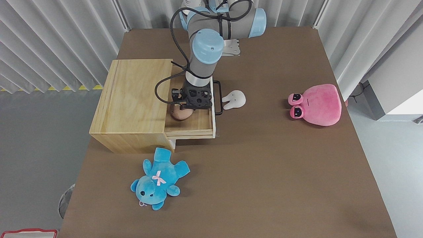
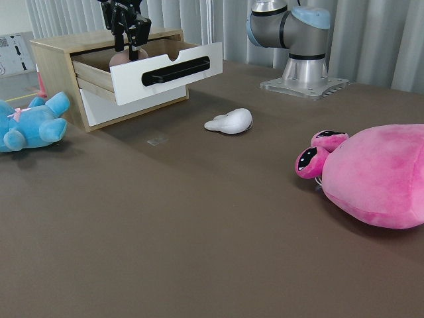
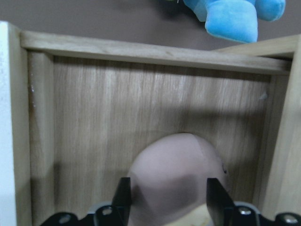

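My gripper (image 1: 181, 101) is low inside the open drawer (image 1: 194, 127) of the wooden cabinet (image 1: 131, 95). A pinkish-beige plush toy (image 1: 180, 114) lies in the drawer beneath it. In the wrist view the toy (image 3: 164, 174) fills the space between the two dark fingertips; whether they grip it or only surround it, I cannot tell. The drawer's white front with black handle (image 2: 175, 71) faces out in the left view, where the toy is partly hidden behind it.
A blue plush bear (image 1: 160, 178) lies below the cabinet, a white soft object (image 1: 236, 99) right of the drawer, a pink plush (image 1: 319, 105) farther right. The table (image 1: 277, 178) is clear at the front right.
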